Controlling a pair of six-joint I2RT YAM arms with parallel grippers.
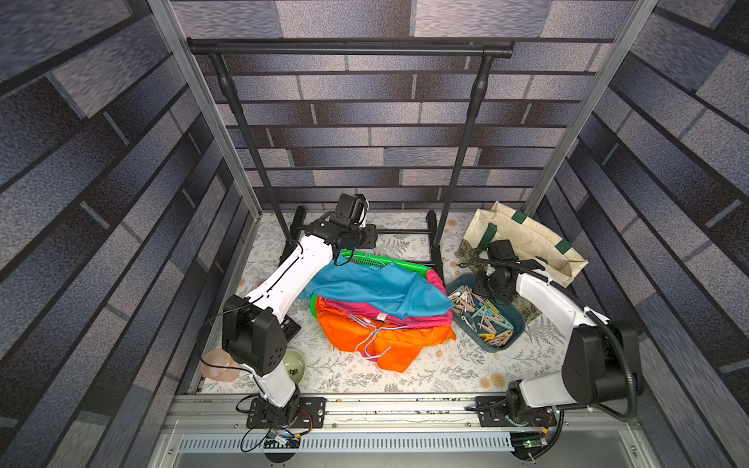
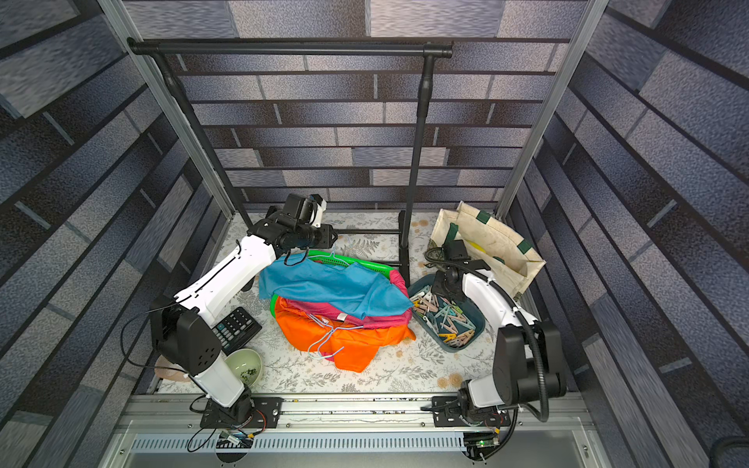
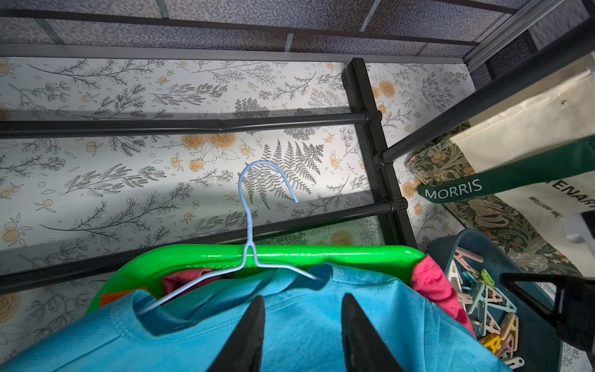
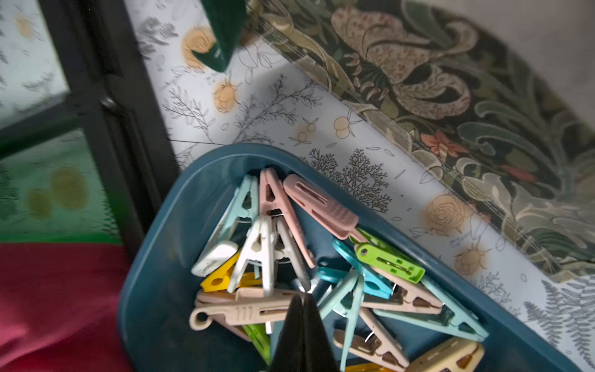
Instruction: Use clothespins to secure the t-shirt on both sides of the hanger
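Observation:
A blue t-shirt (image 3: 291, 334) lies over a green basket (image 3: 347, 255), its pale-blue wire hanger (image 3: 249, 217) in the collar with the hook sticking out at the back. Above the collar my left gripper is open, its fingers apart and empty. The right gripper points down into the dark-teal bin (image 4: 139, 272), shut with nothing visible between its fingers. A light teal clothespin (image 4: 354, 310) rests among the others just right of those fingers, outside them. Beside it are a beige clothespin (image 4: 248, 311) and a green one (image 4: 387, 260).
A cream tote bag (image 1: 538, 234) stands behind the bin. Black rack legs (image 1: 460, 156) rise beyond the clothes. Orange cloth (image 1: 398, 343) with another hanger lies in front. A green bowl (image 2: 244, 366) and calculator (image 2: 235, 330) sit front left. Bare table lies right of the orange cloth.

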